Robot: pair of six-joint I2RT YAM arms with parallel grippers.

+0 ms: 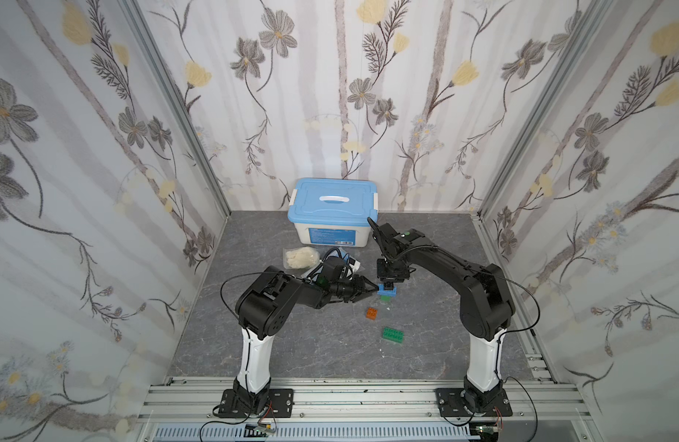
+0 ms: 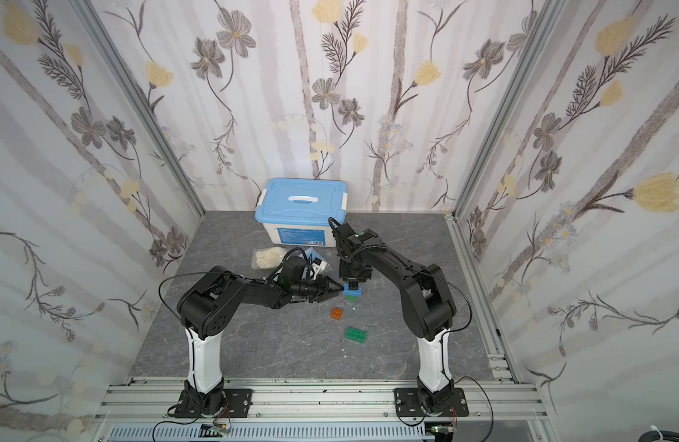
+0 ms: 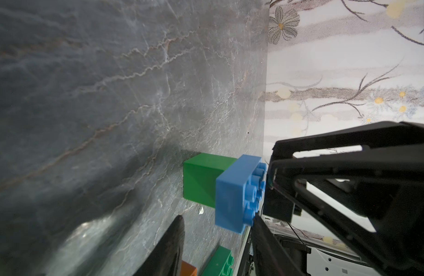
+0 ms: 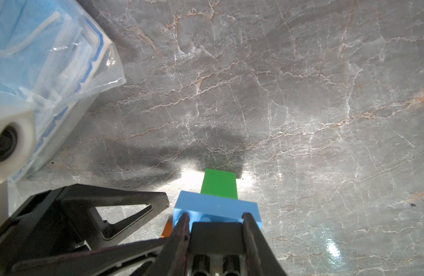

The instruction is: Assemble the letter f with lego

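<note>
A light blue brick point(image 3: 230, 197) is just below my right gripper, which is shut on a black brick, and just above a green brick on the table; in the left wrist view the two bricks overlap, and I cannot tell whether they are joined. My left gripper is part open beside them on the left, nothing seen between its fingers. An orange brick point(image 1: 371, 313) and a longer green brick point(image 1: 392, 334) lie nearer the front.
A lidded storage box point(image 1: 332, 202) stands at the back. A clear bag of pale items point(image 1: 301, 257) and a bagged blue package point(image 4: 46, 55) lie behind the left arm. The front right table point(image 2: 398, 353) is clear.
</note>
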